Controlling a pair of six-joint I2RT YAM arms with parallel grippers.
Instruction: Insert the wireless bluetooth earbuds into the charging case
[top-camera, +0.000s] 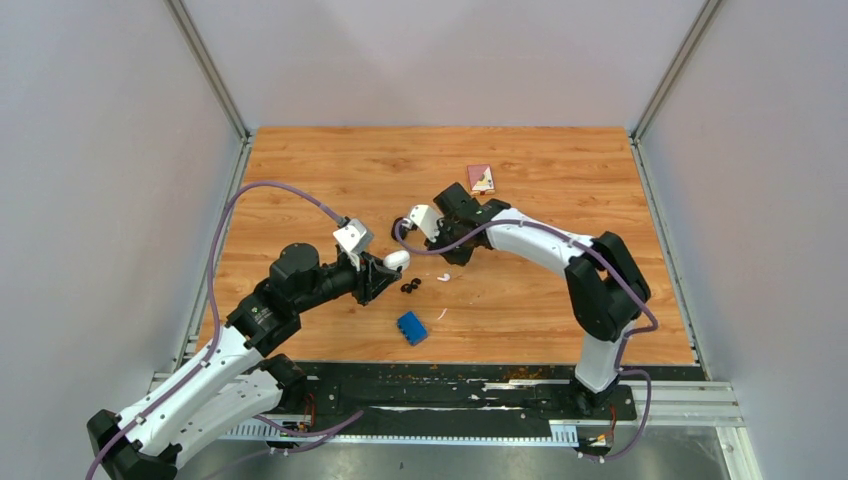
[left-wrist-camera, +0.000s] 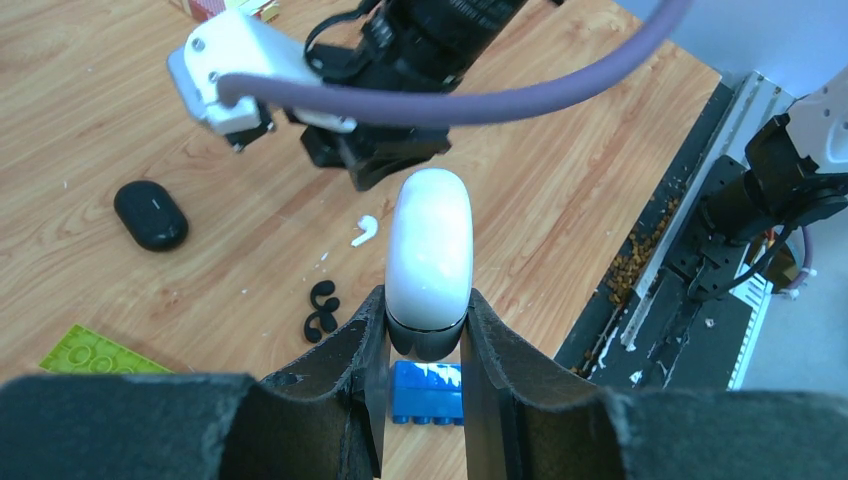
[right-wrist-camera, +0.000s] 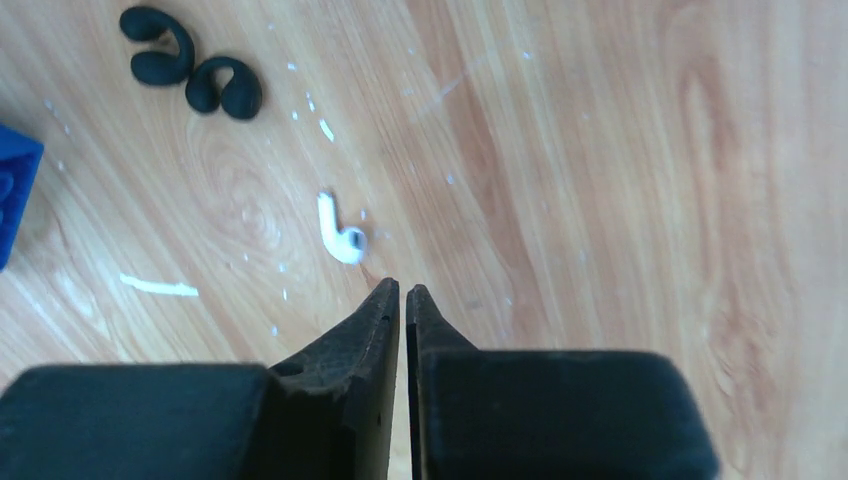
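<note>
The white charging case (left-wrist-camera: 428, 250) is held upright in my left gripper (top-camera: 388, 272), shut on its dark lower end; it looks closed. A single white earbud (right-wrist-camera: 340, 235) lies on the wood, also visible in the top view (top-camera: 444, 277). My right gripper hovers above that earbud, its fingertips together with nothing visible between them; the earbud lies just beyond them in the right wrist view.
Two black curled pieces (right-wrist-camera: 222, 90), a blue brick (top-camera: 412, 328), a green brick (left-wrist-camera: 95, 353), a dark oval object (left-wrist-camera: 150, 215) and a pink card box (top-camera: 480, 179) lie around. The right of the table is clear.
</note>
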